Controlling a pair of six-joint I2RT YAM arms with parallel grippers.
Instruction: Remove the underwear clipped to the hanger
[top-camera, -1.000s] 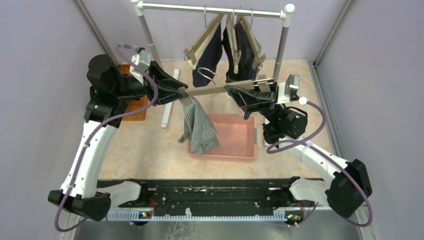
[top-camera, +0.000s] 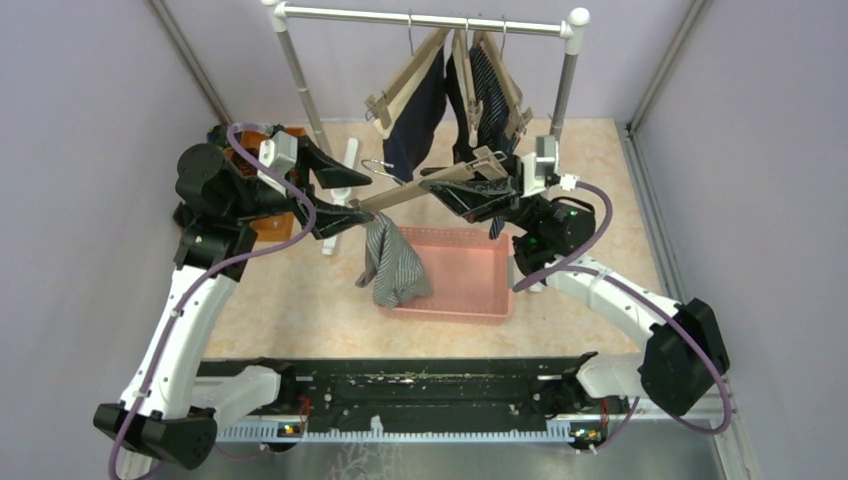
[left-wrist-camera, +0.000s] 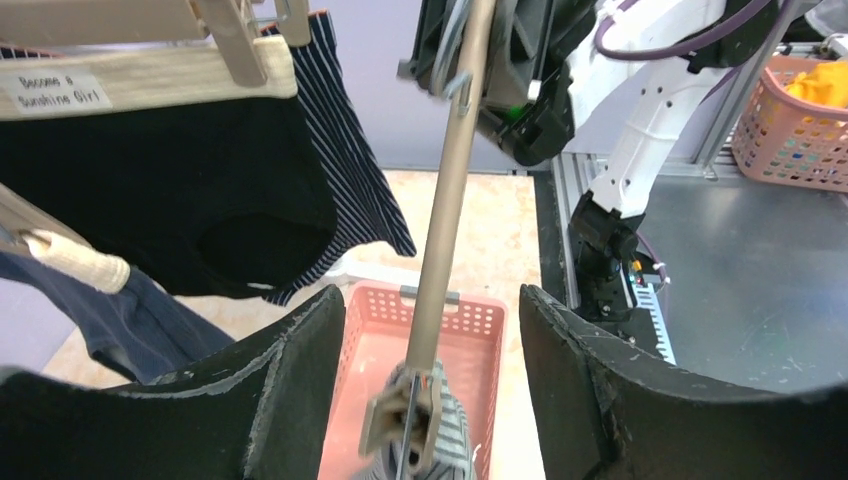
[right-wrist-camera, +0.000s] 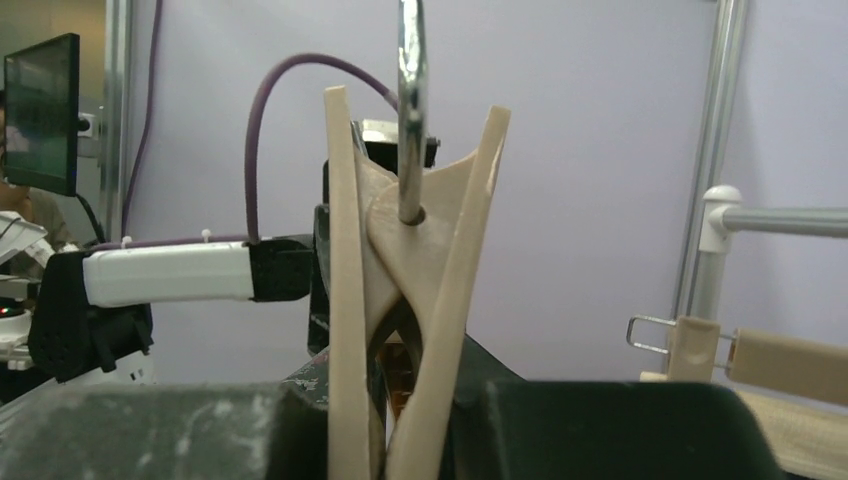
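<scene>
The tan clip hanger (top-camera: 415, 190) tilts between my arms, its left end lower than its right in the top view. My right gripper (top-camera: 437, 184) is shut on its bar; a clip (right-wrist-camera: 440, 240) and its wire loop (right-wrist-camera: 411, 110) rise close to the right wrist camera. Grey striped underwear (top-camera: 396, 262) dangles from the left end, over the left side of the pink basket (top-camera: 470, 275). My left gripper stands open, fingers either side of the hanger, nothing pinched. The end clip (left-wrist-camera: 405, 415) has the striped cloth below it; its grip is unclear.
Three hangers with dark garments (top-camera: 415, 120) hang on the white rack rail (top-camera: 430, 18) behind. An orange bin (top-camera: 275, 228) lies beyond my left arm. The basket's right half is empty, and the tabletop (top-camera: 290, 320) in front is clear.
My left gripper's fingers have spread apart from the clip end. The right gripper has moved left with the hanger, which has tilted, its left end dropping slightly. The underwear still hangs there.
</scene>
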